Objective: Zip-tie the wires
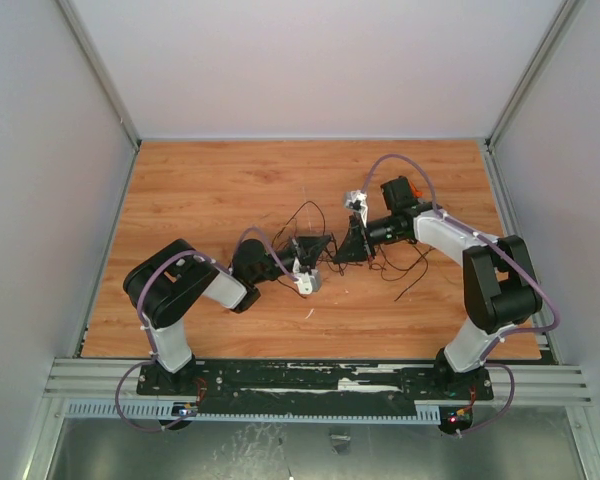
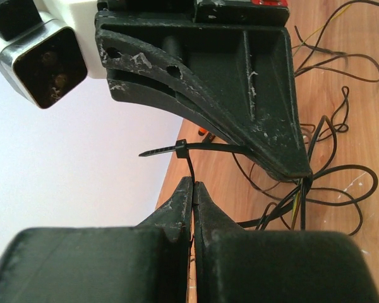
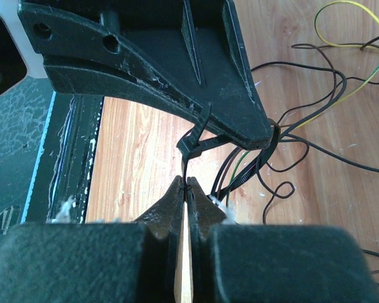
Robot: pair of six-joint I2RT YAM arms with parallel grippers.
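A black zip tie shows in both wrist views, its small square head (image 2: pixel 182 149) (image 3: pixel 188 146) standing clear of the wires. Thin strap (image 3: pixel 184 169) runs down from the head between the tips of my right gripper (image 1: pixel 352 250), which is shut on it. In the left wrist view, strap also passes between the tips of my shut left gripper (image 1: pixel 322 246). Dark wires with some yellow and green gather in a bundle (image 3: pixel 246 172) (image 2: pixel 279 211) beside the grippers. Gripper bodies hide part of the strap, so how fully it circles the bundle is unclear.
Loose wire ends (image 1: pixel 412 278) spread over the wooden table (image 1: pixel 220 180) right of the grippers. An orange-handled tool (image 1: pixel 416 189) lies partly behind the right arm. A small white scrap (image 1: pixel 309 313) sits in front. The grippers stand very close together; the back left is free.
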